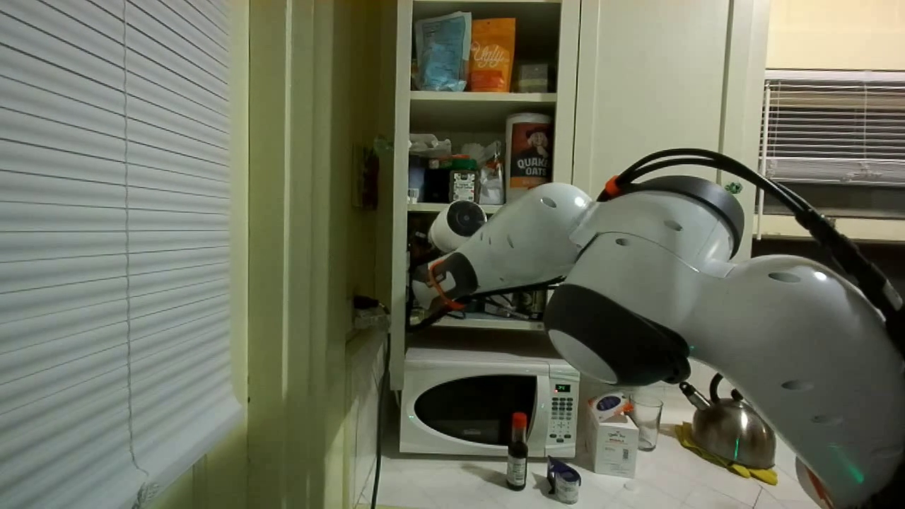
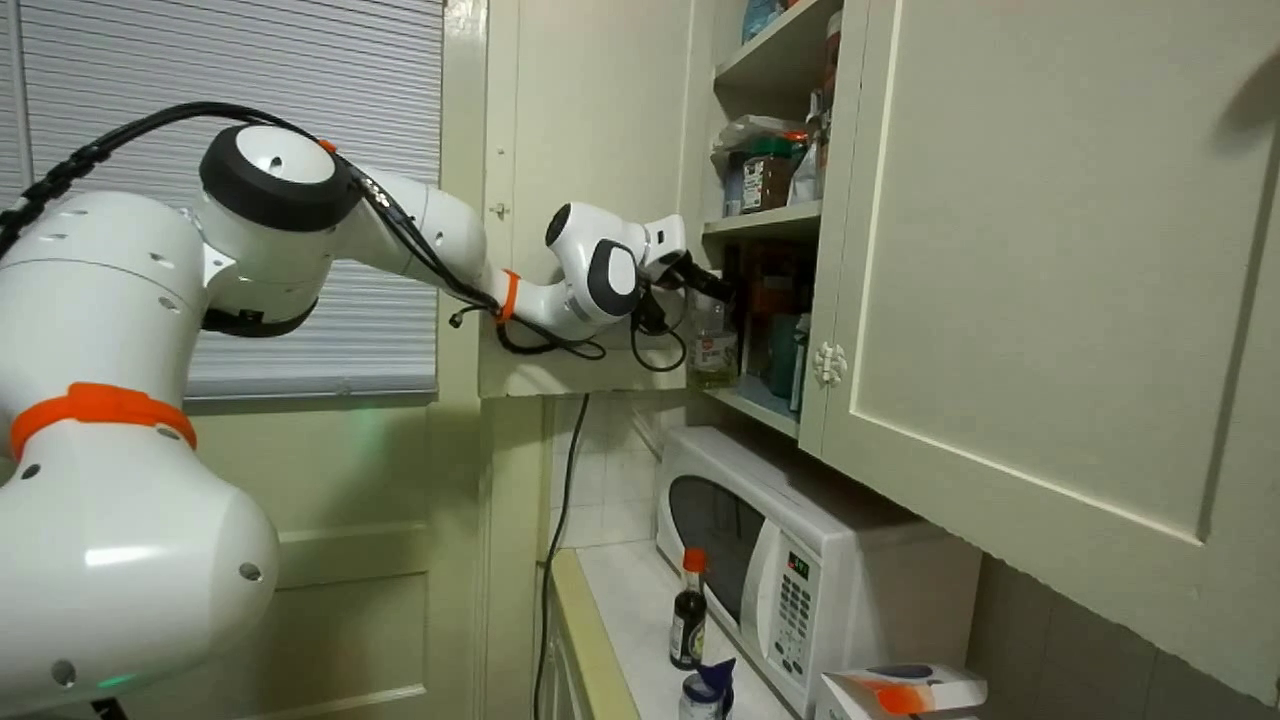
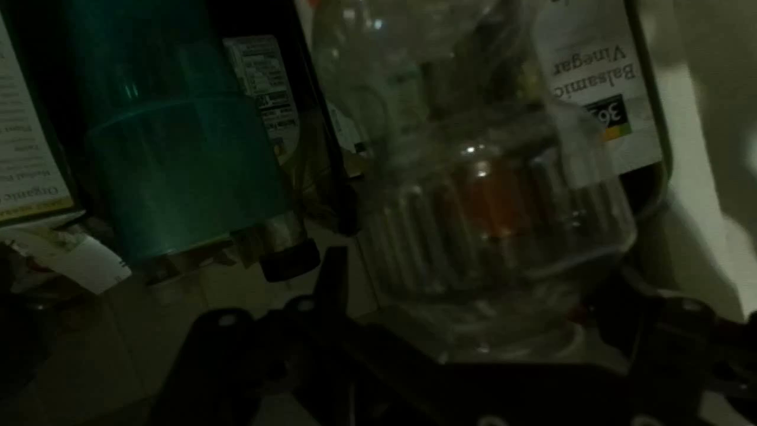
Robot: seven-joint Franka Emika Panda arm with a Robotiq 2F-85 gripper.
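My gripper is open in the dark wrist view, with its black fingers (image 3: 332,284) spread to either side of a clear, ribbed bottle (image 3: 497,234). Whether either finger touches the bottle cannot be told. In exterior view 2 the gripper (image 2: 708,282) reaches into the lower cabinet shelf, its fingers on either side of a clear bottle (image 2: 713,354) with a label at the shelf's left front. From exterior view 1 the arm hides the fingers.
Close by on the shelf are a green container (image 3: 177,156), a balsamic vinegar bottle (image 3: 603,85) and a box (image 3: 28,142). An open cabinet door (image 2: 1044,264) stands to the left. Below are a microwave (image 1: 475,407) and a red-capped bottle (image 1: 517,458) on the counter.
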